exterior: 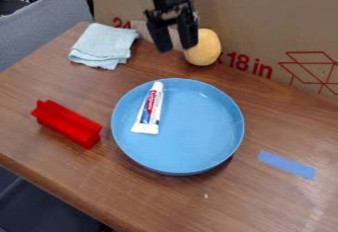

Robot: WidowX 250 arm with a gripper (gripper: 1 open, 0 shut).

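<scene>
My black gripper (175, 33) hangs open near the back of the table, just left of a yellow rounded object (204, 48) that sits against the cardboard. A white toothpaste tube (148, 110) lies on the left part of a blue plate (199, 143) in the middle of the table. A red object (66, 122) lies at the front left, and a folded light blue cloth (103, 44) is at the back left.
A cardboard panel (278, 29) lines the back edge. A strip of blue tape (287, 165) is on the wooden table (264, 206) at right. The table's left edge borders a grey surface.
</scene>
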